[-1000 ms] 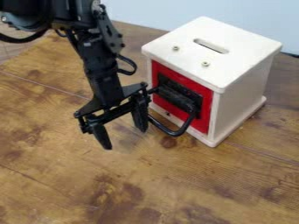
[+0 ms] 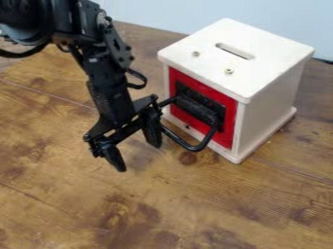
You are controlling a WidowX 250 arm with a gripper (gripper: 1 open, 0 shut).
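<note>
A black robot arm reaches down from the top left, ending in a black gripper (image 2: pixel 134 146) low over the wooden floor, left of a white box (image 2: pixel 270 107). The gripper's two fingers are spread apart with nothing visible between them. The box has a slot on top and a red front panel (image 2: pixel 224 139) carrying a black fixture (image 2: pixel 196 102), from which a thick black curved piece extends down and toward the gripper. Whether that piece touches the gripper cannot be told.
Wooden floor (image 2: pixel 78 204) is clear in the foreground and to the left. A pale wall (image 2: pixel 279 24) stands behind the box.
The gripper has shifted very slightly; the box has not moved.
</note>
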